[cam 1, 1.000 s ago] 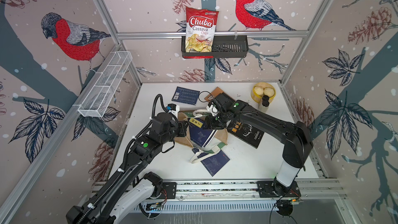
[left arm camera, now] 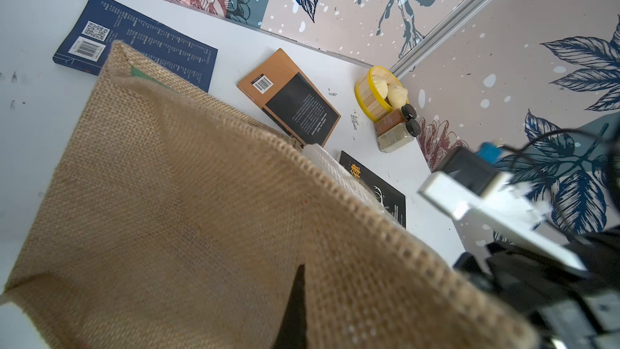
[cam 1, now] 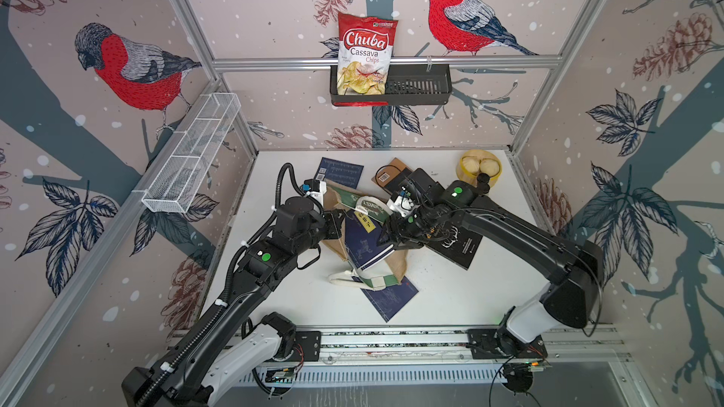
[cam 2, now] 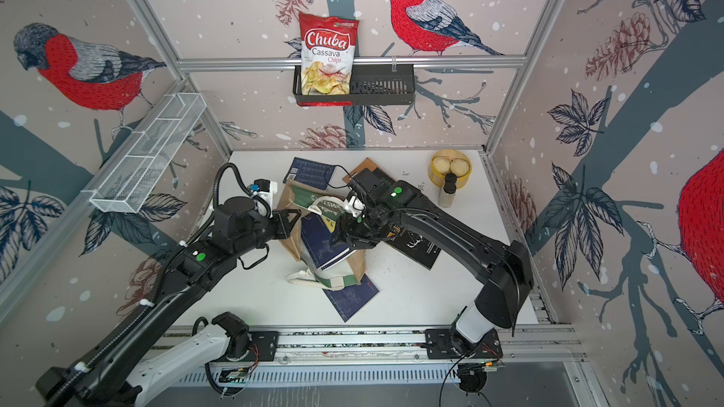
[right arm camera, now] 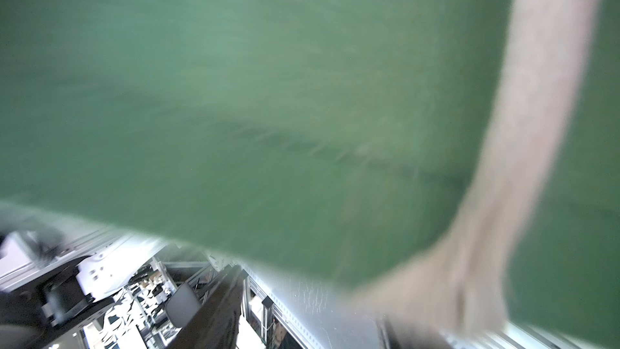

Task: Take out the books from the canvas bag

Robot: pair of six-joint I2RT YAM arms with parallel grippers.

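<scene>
The canvas bag (left arm camera: 161,206) lies open mid-table, a navy book (cam 1: 362,241) with yellow label inside it. My left gripper (cam 1: 333,220) is at the bag's left side, shut, with the burlap wall close around its fingers. My right gripper (cam 1: 393,227) is over the bag's right part by that book; its wrist view is blurred green cloth and strap, so whether the gripper is open or shut is unclear. Other books lie out on the table: a navy one (left arm camera: 161,51) at the back, a brown one (left arm camera: 264,80), a black one (cam 1: 460,248) at right, a navy one (cam 1: 390,299) at the front.
A yellow basket (cam 2: 441,178) and two jars (left arm camera: 394,141) stand at the back right. A wire rack (cam 1: 188,150) hangs on the left wall, and a black shelf (cam 1: 414,90) with chips (cam 1: 364,60) on the back rail. The table's left part is mostly clear.
The right arm's elbow has swung right and toward the front, its gripper slightly rightward. The bag and its straps have shifted. My left arm has moved only slightly.
</scene>
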